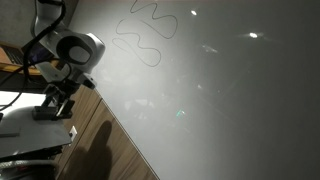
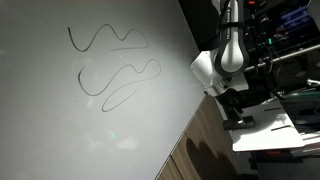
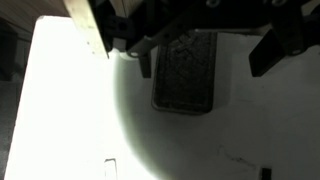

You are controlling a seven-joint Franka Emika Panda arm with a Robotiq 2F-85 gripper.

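A whiteboard (image 2: 110,150) carries two wavy dark lines (image 2: 118,78). Beside it, on a small white surface (image 2: 270,135), rests a dark, rectangular block (image 3: 185,75) that looks like an eraser. My gripper is open directly over this block, one finger (image 3: 275,52) standing well off to its right and the other near its left side. Part of the block's far end is hidden under the gripper body. In the second exterior view the gripper (image 2: 233,108) points down at the block, close above or around it; whether the fingers touch it I cannot tell.
Brown wood panelling (image 1: 95,145) runs along the whiteboard's edge, with the arm's shadow on it. A small dark item (image 3: 265,173) lies at the bottom of the wrist view. Bright glare washes out the white surface's left part there.
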